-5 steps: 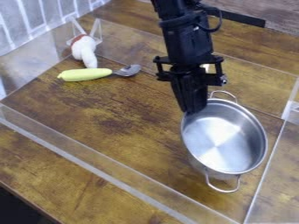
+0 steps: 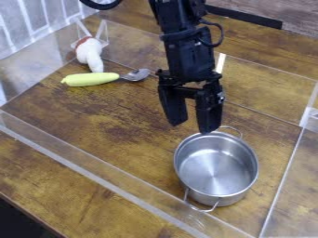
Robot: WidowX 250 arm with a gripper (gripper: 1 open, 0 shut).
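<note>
My black gripper hangs over the middle of the wooden table, just above and to the left of the far rim of a steel pot, its fingers open and apart from the pot. The pot stands upright and empty at the lower right, with a handle at its near and far sides.
A yellow-green elongated object lies at the upper left, with a metal utensil beside it and a white object behind. A light object is partly hidden behind the arm. Clear walls border the table, whose left-middle is free.
The pot was raised and tilted at my gripper a second ago and now stands lower, upright. My gripper has since moved left, apart from it.
</note>
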